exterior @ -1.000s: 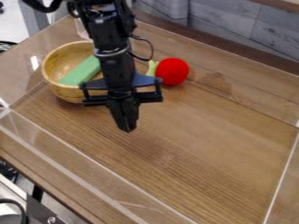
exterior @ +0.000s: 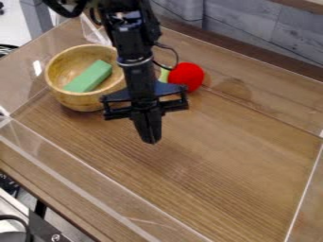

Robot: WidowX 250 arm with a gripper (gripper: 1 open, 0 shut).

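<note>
My black gripper (exterior: 145, 118) hangs over the wooden table (exterior: 214, 180), near the middle of the view, its fingers pointing down with nothing seen between them; how far apart they stand is hard to tell. A wooden bowl (exterior: 74, 55) at the upper left holds a green block (exterior: 89, 77). A red round object (exterior: 188, 76) lies right of the arm, behind the gripper, with a small light green item (exterior: 164, 76) beside it, partly hidden.
The front and right of the table are clear. The table's edges show at the right and at the lower left.
The gripper has shifted and turned slightly over the last second, staying over the middle of the table. The bowl and objects appear unmoved.
</note>
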